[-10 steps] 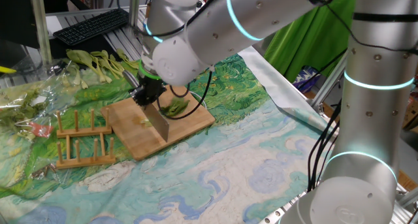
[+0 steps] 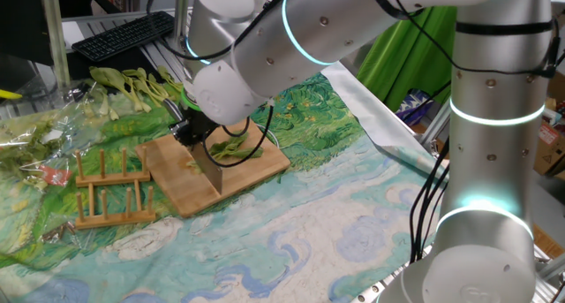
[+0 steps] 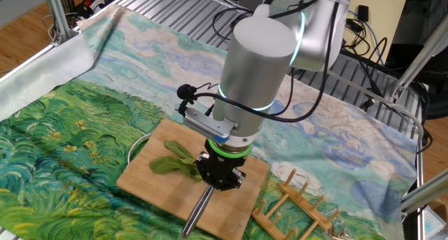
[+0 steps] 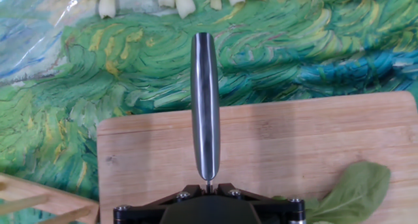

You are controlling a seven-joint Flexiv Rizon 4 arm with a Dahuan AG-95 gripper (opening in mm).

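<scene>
My gripper [image 2: 192, 132] is shut on a knife, over the wooden cutting board [image 2: 172, 178]. The broad blade [image 2: 210, 172] hangs down on edge; its lower edge is at or just above the board, and I cannot tell whether it touches. In the wrist view the shiny metal handle [image 4: 206, 106] points away from the fingers, past the board's edge. Green leaves [image 3: 171, 163] lie on the board beside the gripper, and one leaf [image 4: 358, 190] shows at the lower right of the wrist view. The gripper hides part of the greens.
A wooden peg rack [image 2: 115, 190] stands close by the board. Beyond the board lie leafy stalks [image 2: 132, 87] and a clear plastic bag of greens [image 2: 35, 140]. The painted cloth [image 2: 300, 223] is bare on the robot's side.
The gripper and knife have shifted a little to the left across the board in exterior view 1. The leaves beside the blade now lie flatter and more spread out.
</scene>
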